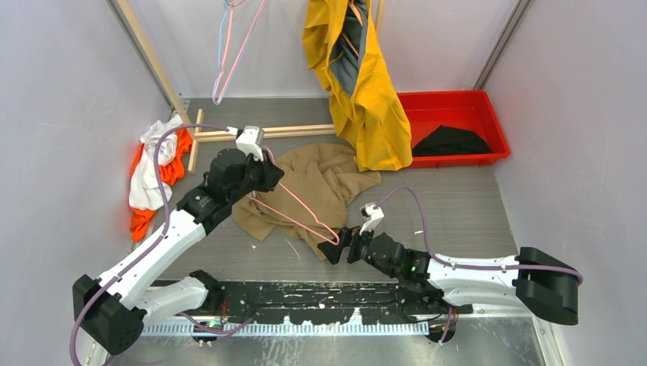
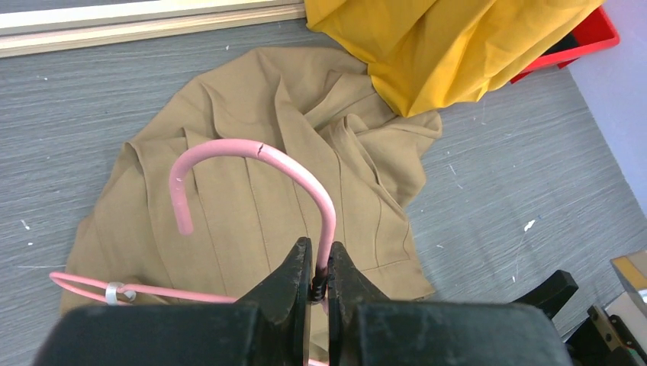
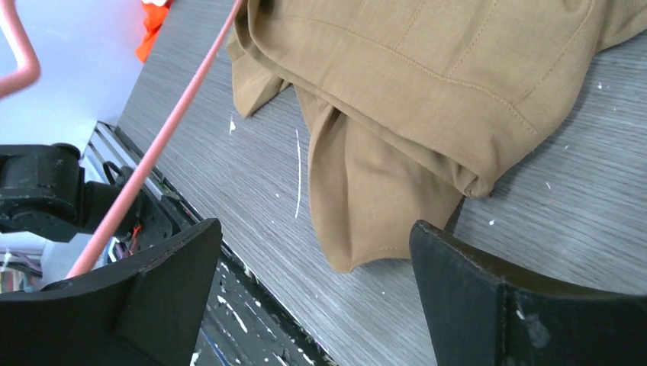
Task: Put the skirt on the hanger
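Observation:
A tan garment (image 1: 320, 175), folded and rumpled, lies on the floor in the middle; its pleats and seams show in the left wrist view. My left gripper is shut on a pink hanger (image 2: 297, 169) near its hook, holding it over the garment. The hanger's long sides reach toward my right gripper (image 1: 342, 245), which stands open at the garment's near right corner. In the right wrist view a pink bar of the hanger (image 3: 175, 114) passes along the left of the open fingers, with nothing seen gripped between them.
A yellow garment (image 1: 358, 130) hangs at the back beside a red bin (image 1: 458, 160) holding dark cloth. Empty hangers (image 1: 229, 69) hang at the back left. White and orange cloths (image 1: 152, 175) lie at the left. Floor is clear at the right.

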